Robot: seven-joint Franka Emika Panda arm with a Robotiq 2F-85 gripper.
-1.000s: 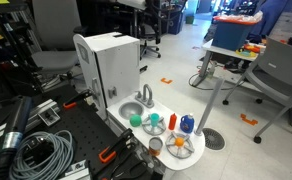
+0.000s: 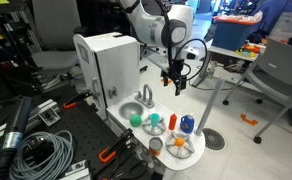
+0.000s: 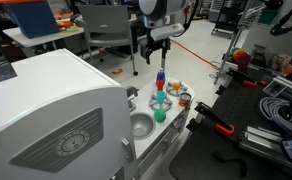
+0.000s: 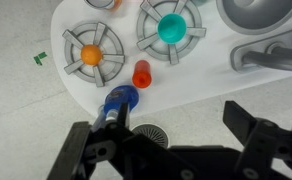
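My gripper [image 2: 173,80] hangs in the air above and behind the toy kitchen counter, well clear of the objects. In the wrist view its dark fingers [image 4: 79,150] stand wide apart, with nothing held. Below on the white counter are a red bottle-like item [image 4: 142,74], a blue item with a white part [image 4: 121,97], an orange ball-like item [image 4: 91,55] on one grey burner and a teal cup [image 4: 172,28] on another. A green round item [image 2: 138,120] and a metal can [image 2: 155,145] sit near the front edge.
A sink basin [image 3: 143,125] with a grey faucet [image 4: 271,55] is beside the burners. The white cabinet [image 2: 111,70] rises at the counter's sink end. A grey post [image 2: 213,105] stands behind the counter. Bare floor [image 2: 256,135] lies to its right.
In exterior view 1 the arm has come from the top edge above the cabinet, down and to the right, to behind the counter. The counter items have not moved.
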